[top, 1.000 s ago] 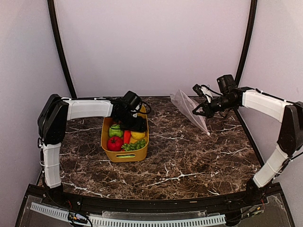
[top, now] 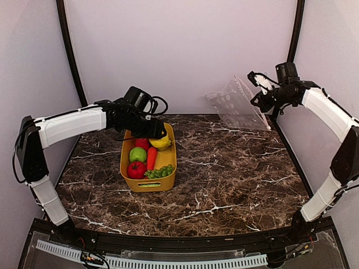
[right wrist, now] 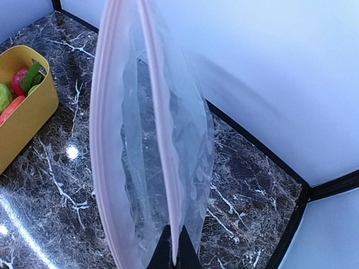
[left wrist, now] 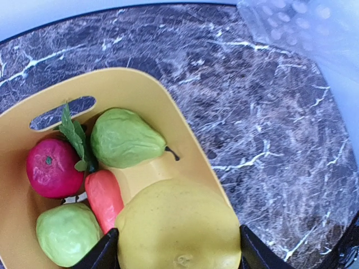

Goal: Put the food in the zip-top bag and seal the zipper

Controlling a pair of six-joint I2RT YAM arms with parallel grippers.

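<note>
Between the fingers of my left gripper is a large yellow fruit [left wrist: 176,216], pressed on both sides; in the top view the fruit [top: 161,144] is at the rear of the yellow bin [top: 147,184]. A green pear [left wrist: 124,137], a red fruit [left wrist: 51,175], a green fruit [left wrist: 67,235] and a red carrot [left wrist: 105,197] lie inside the bin. The clear zip bag [top: 238,106] hangs from my right gripper [top: 256,101], which is shut on one pink zipper edge. In the right wrist view the bag's mouth [right wrist: 161,95] gapes, its two edges apart.
A tomato [top: 136,170] and green grapes [top: 160,172] are at the bin's front. Bare marble tabletop [top: 216,179] stretches right of the bin. White walls [top: 185,50] close the back and sides.
My left gripper has moved back and slightly left, and the yellow fruit has come with it. The right arm has carried the bag back and to the right; the bag now spreads wider in view.
</note>
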